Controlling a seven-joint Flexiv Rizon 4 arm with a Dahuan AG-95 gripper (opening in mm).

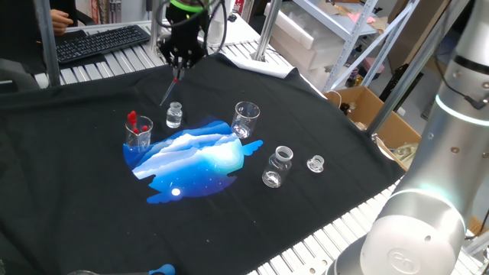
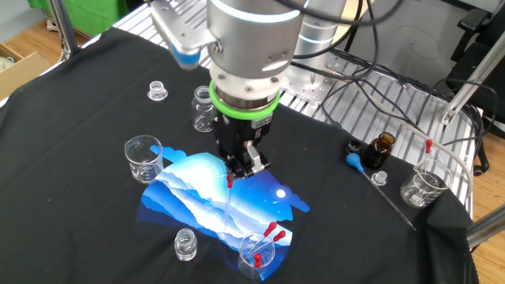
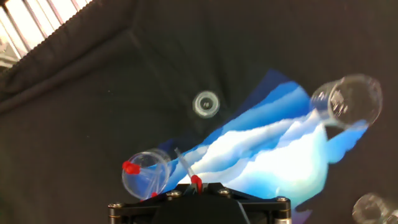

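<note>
A thin glass dropper with a red bulb (image 3: 196, 182) is pinched in my gripper (image 1: 179, 73), which is shut on it. Its glass stem (image 1: 168, 91) slants down toward the left in exterior view 1, with the tip in free air. In that view a small clear vial (image 1: 174, 115) stands below and just right of the tip. The beaker with several red-bulbed droppers (image 2: 256, 259) stands near the vial, at the edge of the blue-and-white picture. My gripper shows from above in the wrist view, so its fingers are mostly hidden.
An empty beaker (image 1: 245, 121), a larger clear bottle (image 1: 276, 167) and a glass stopper (image 1: 315, 163) stand on the black cloth. A brown bottle (image 2: 379, 150), a blue-bulbed pipette (image 2: 355, 162) and another beaker (image 2: 426, 184) are at the right in exterior view 2.
</note>
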